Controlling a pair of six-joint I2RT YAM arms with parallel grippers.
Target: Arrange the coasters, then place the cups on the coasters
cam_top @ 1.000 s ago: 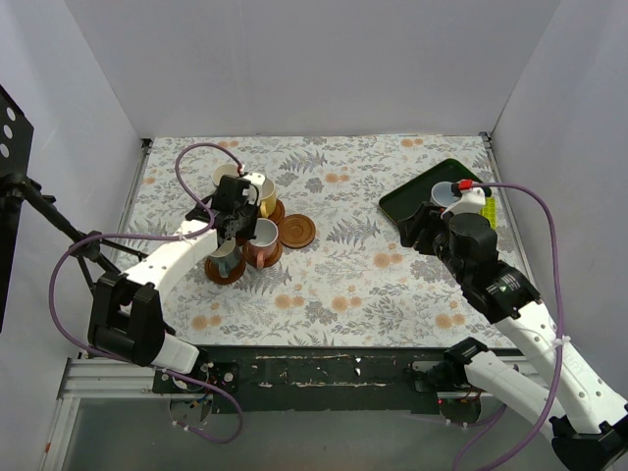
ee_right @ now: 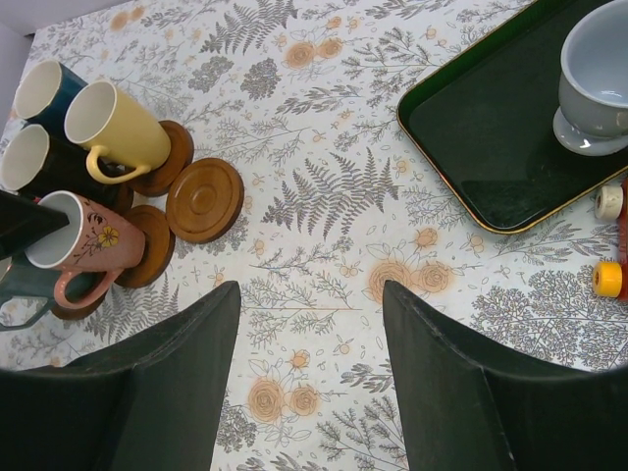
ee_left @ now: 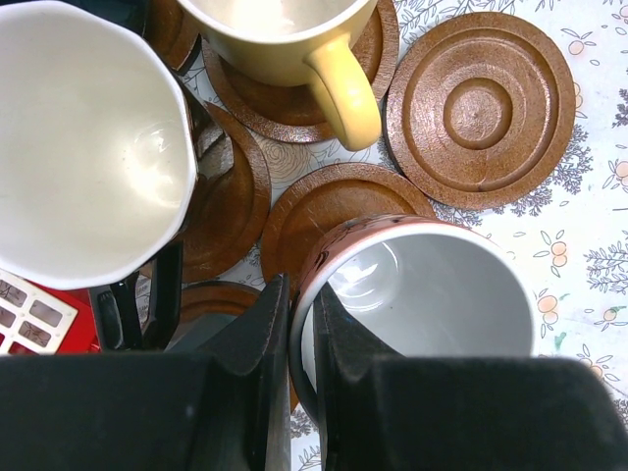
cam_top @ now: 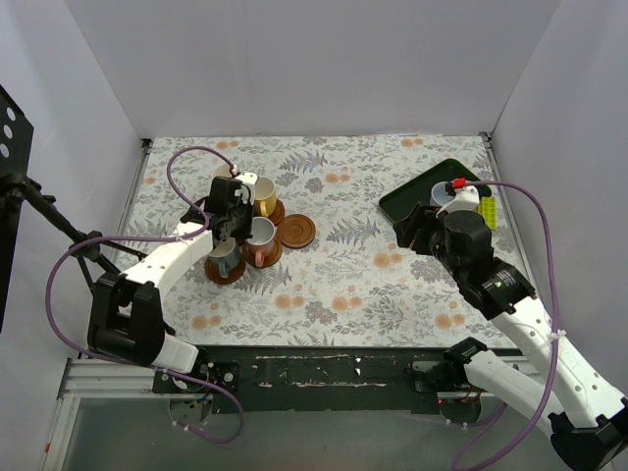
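My left gripper is shut on the near-left rim of the pink flowered cup [ee_right: 98,235]. That cup is upright, its handle toward the table's front, over a round brown coaster [ee_left: 329,201]; whether its base rests flat there is hard to tell. A bare coaster [cam_top: 296,232] lies just right of it. Behind stands a yellow cup [ee_left: 339,74] on its own coaster, with a black cup [ee_right: 59,167] beside it. Well off to the right, my right gripper is open above the tablecloth, nothing between its fingers.
Left of the pink cup, a grey-green cup [cam_top: 226,257] stands on a coaster. A dark blue cup [ee_right: 47,93] is at the back left. The dark green tray [cam_top: 400,201] at the back right holds a pale cup [ee_right: 597,74]. Mid-table is clear.
The left gripper has shifted slightly left with the pink cup's rim, over the same coaster. The right arm has barely moved.
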